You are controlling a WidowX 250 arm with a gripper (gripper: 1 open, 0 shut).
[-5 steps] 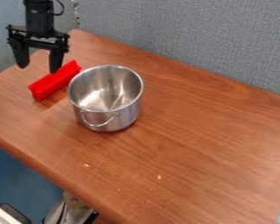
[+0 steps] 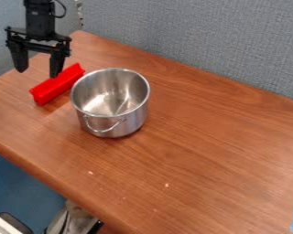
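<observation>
My black gripper (image 2: 39, 59) hangs at the upper left, fingers apart and pointing down, with nothing seen between them. Just below and to its right a red oblong block (image 2: 56, 83) lies diagonally on the wooden table. A steel pot (image 2: 111, 114) with a wire handle stands right beside the block, on its right, and looks empty.
The wooden table (image 2: 211, 146) is clear across its right and front parts. A grey padded wall (image 2: 211, 37) runs along the back. The near left table edge drops to a blue floor, with some equipment at the bottom left.
My gripper has shifted very slightly to the left. The block and pot have not visibly moved.
</observation>
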